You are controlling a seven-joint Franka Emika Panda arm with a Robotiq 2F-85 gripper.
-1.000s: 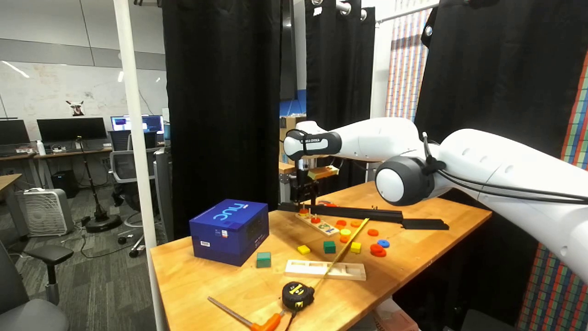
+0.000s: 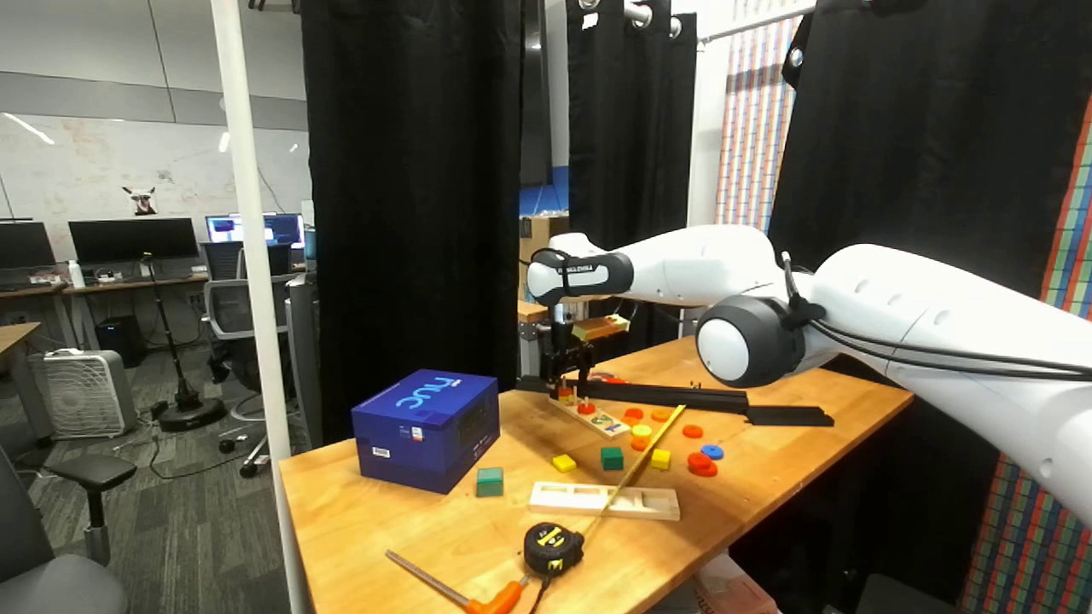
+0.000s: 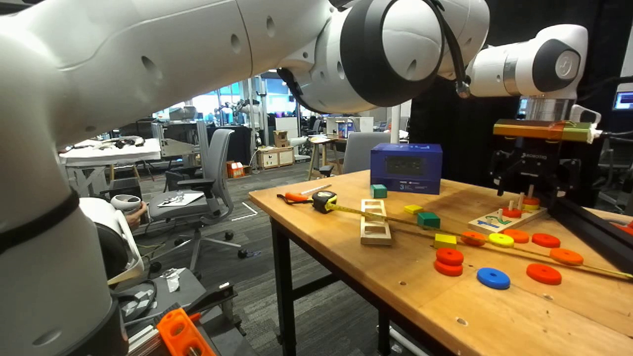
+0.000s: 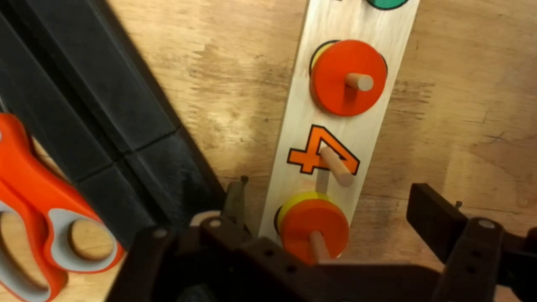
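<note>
My gripper is open above the wooden peg board (image 4: 327,105), its two fingers spread to either side of the board's end. Between them, lower in the wrist view, an orange ring (image 4: 302,229) sits on a peg with a yellow ring (image 4: 304,197) showing beneath it. Beside the printed 4 stands a bare peg (image 4: 336,166). Farther along the board a red ring (image 4: 340,75) is on another peg, a sliver of yellow visible at its edge. In exterior view 2 the gripper (image 3: 529,193) hangs just over the board's far end, holding nothing.
A long black rail (image 4: 100,95) and orange scissors (image 4: 60,216) lie close to the board. Loose rings, such as a blue ring (image 3: 493,278), and several blocks are scattered nearby. A yellow tape (image 3: 403,222) stretches across the table. The blue box (image 3: 406,168) stands behind.
The gripper has come down slightly toward the far end of the peg board. The table objects have stayed where they were.
</note>
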